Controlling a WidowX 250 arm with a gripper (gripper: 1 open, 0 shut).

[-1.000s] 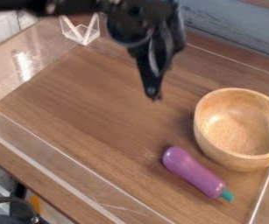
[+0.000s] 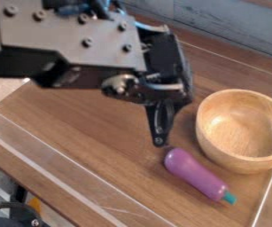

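My dark gripper hangs over the wooden table, pointing down, its fingers shut with nothing visible between them. Below it and to the right lies a purple eggplant-like object with a teal end, on its side. A wooden bowl stands at the right, to the right of the gripper's tip, empty as far as visible.
The table is clear to the left and in front of the gripper. A pale wall runs along the back, and the table's edge drops off at the lower left.
My gripper has moved toward the front and lower in the view, closer to the purple object. The object and bowl have not moved.
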